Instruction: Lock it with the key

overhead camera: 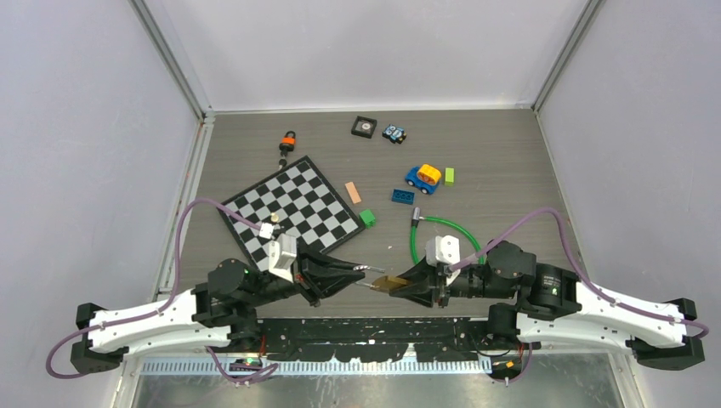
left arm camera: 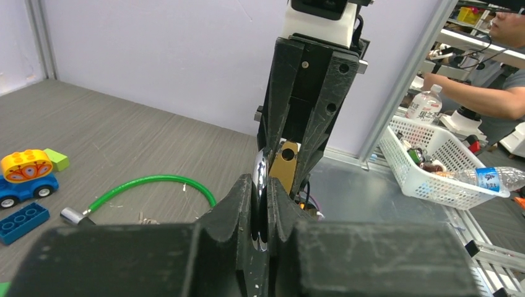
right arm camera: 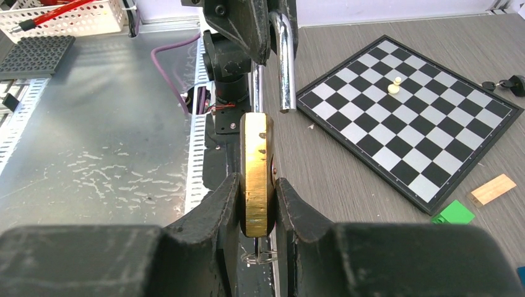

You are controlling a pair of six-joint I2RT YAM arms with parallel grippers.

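Note:
A brass padlock (right arm camera: 256, 173) with a silver shackle (right arm camera: 286, 68) is held between both arms at the front middle. My right gripper (overhead camera: 396, 286) is shut on its brass body. My left gripper (overhead camera: 355, 276) is shut on the shackle (left arm camera: 260, 198), which shows upright between its fingers in the left wrist view. I cannot make out a key in either gripper.
A chessboard (overhead camera: 255, 195) with a pale piece lies left. A black-and-orange object (overhead camera: 287, 143), blocks (overhead camera: 402, 195), toy cars (overhead camera: 422, 178) and a green cable (overhead camera: 459, 229) lie on the table (overhead camera: 493, 144). Its back right is fairly clear.

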